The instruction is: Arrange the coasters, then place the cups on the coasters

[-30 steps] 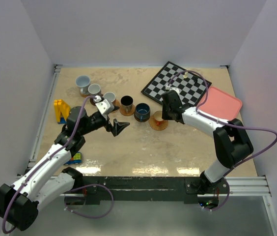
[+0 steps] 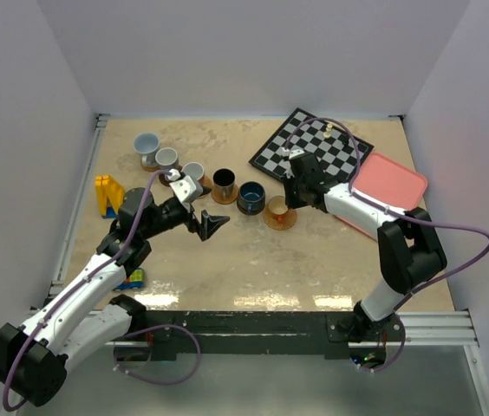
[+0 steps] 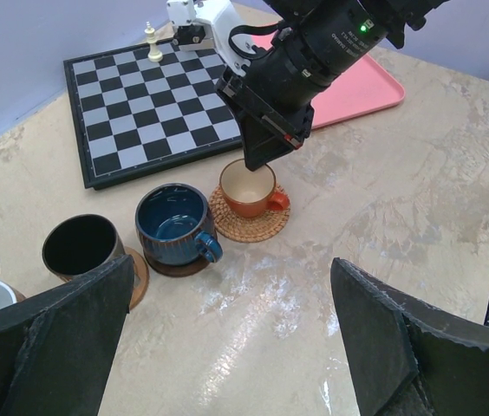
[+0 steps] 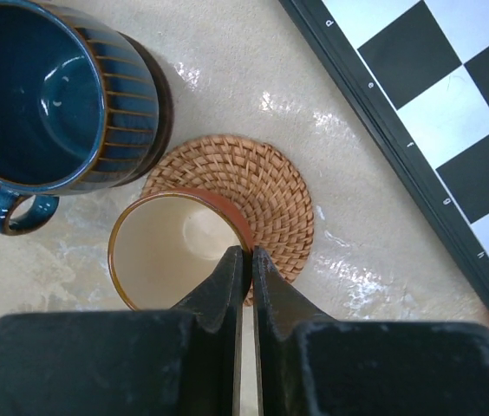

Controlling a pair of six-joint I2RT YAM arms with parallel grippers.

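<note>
An orange cup with a cream inside (image 2: 277, 206) sits over a woven coaster (image 2: 283, 222); in the right wrist view the cup (image 4: 171, 251) covers the lower left of the coaster (image 4: 270, 199). My right gripper is shut on the cup's rim; from above, its fingers are mostly hidden by the arm. My left gripper (image 2: 210, 225) stands open, in front of the row of mugs, nothing between its fingers.
A blue mug (image 4: 28, 95) is just left of the cup. A chessboard (image 2: 301, 143) lies behind, a pink tray (image 2: 392, 182) at the right, more mugs (image 2: 166, 158) at the back left. The front is clear.
My right gripper and arm have shifted slightly to the left, and the cup appears to have shifted slightly with them. The left arm is still.
</note>
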